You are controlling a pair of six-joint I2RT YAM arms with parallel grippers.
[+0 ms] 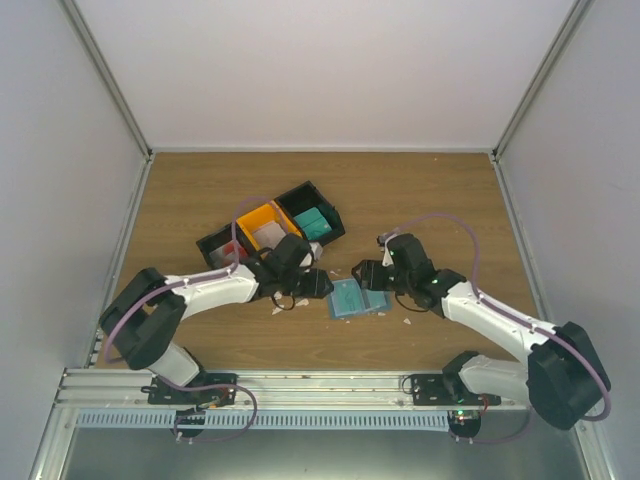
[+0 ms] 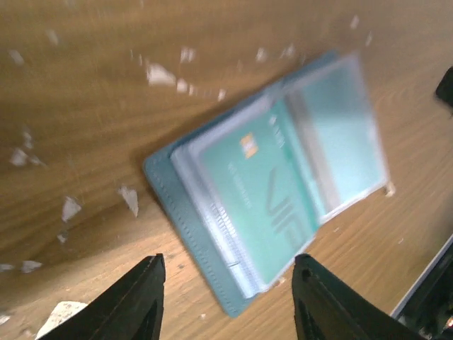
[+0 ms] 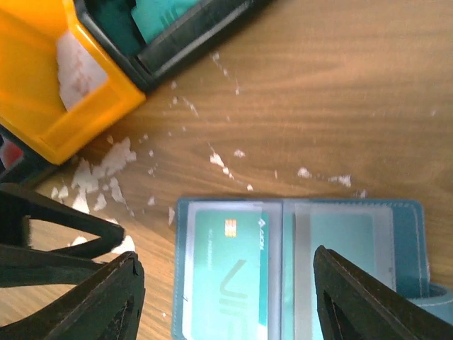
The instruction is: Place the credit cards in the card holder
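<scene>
The card holder (image 2: 202, 241) lies spread open on the table, a blue-grey folder with clear pockets. A teal card (image 2: 258, 195) marked VIP, with a gold chip, sits in its left pocket. The clear right pocket (image 3: 343, 255) shows no such print. My left gripper (image 1: 318, 283) is left of the holder, fingers apart and nothing between them. Above the holder, my right gripper (image 1: 371, 274) also stands open and empty. In the right wrist view the left gripper's fingers (image 3: 64, 244) reach in from the left.
Three joined bins stand behind the left arm: a black one (image 1: 330, 232) with teal cards, an orange one (image 1: 243, 224) with pale cards, and a black one (image 1: 205, 245) with red cards. Pale worn spots mark the table. Its back right is clear.
</scene>
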